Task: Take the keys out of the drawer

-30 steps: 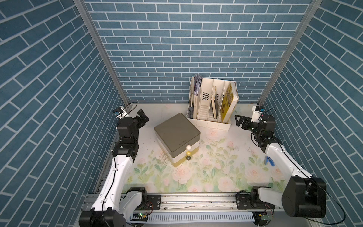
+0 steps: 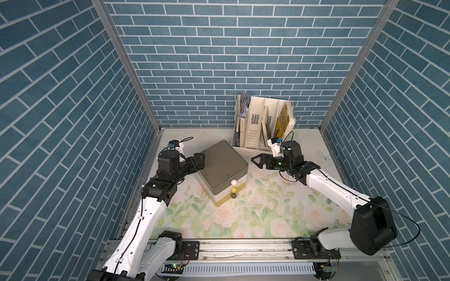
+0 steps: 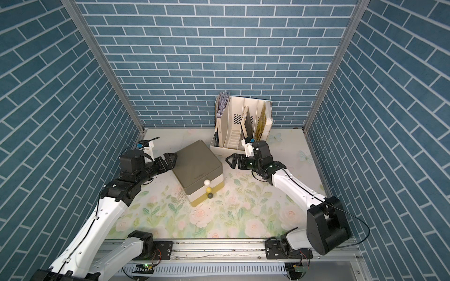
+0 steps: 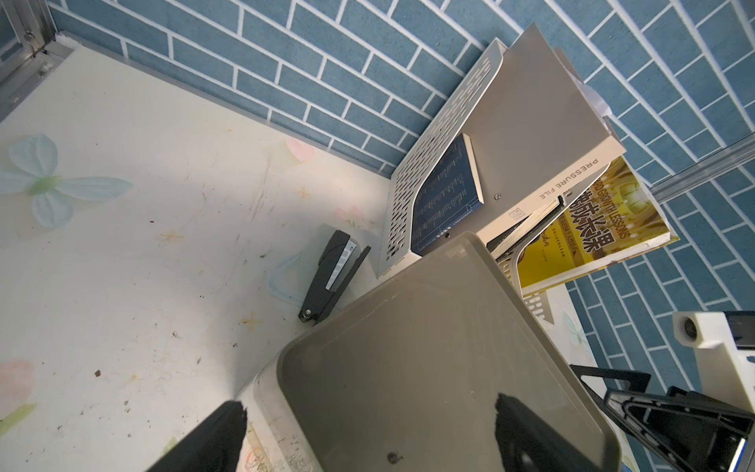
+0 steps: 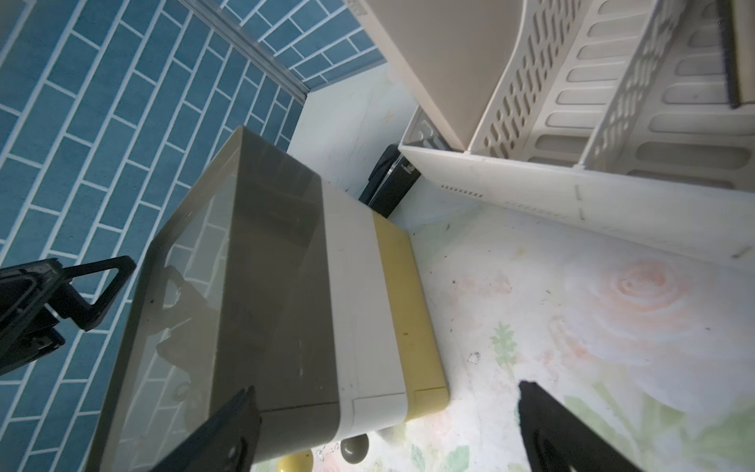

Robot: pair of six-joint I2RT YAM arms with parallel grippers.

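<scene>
A small drawer box with a grey-brown top (image 2: 219, 164) stands turned at an angle on the table, its drawers closed. White, yellow (image 2: 234, 190) and dark (image 2: 233, 195) round knobs stick out from its front corner side. No keys show in any view. My left gripper (image 2: 200, 161) is over the box's left edge; in the left wrist view its two dark fingers (image 4: 515, 432) stand wide apart with the lid beneath. To the right of the box hovers my right gripper (image 2: 256, 161), open, nothing between its fingers.
Behind the box is a white file rack (image 2: 262, 124) holding folders and a yellow book (image 4: 597, 228). A black stapler (image 4: 334, 275) lies on the table between box and rack. The flowered front of the table (image 2: 276, 210) is clear.
Both arms have moved inward. The left gripper has come right to the box's left edge, and the right gripper has travelled left, close to the box's right side. The box has not moved.
</scene>
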